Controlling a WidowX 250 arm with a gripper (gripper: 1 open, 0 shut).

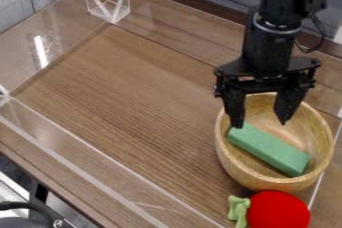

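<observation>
My black gripper (263, 103) hangs over a tan round bowl (313, 138), its two fingers spread open at the bowl's back part, with nothing seen between them. A green block (267, 150) lies tilted in the bowl, just in front of and below the fingers. A red round object with a green leafy top (277, 212) lies on the table in front of the bowl, cut off by the bottom edge of the view.
The wooden table (114, 102) is bare across the left and middle. A small clear plastic V-shaped stand (104, 2) is at the back left. A clear edge runs along the left side.
</observation>
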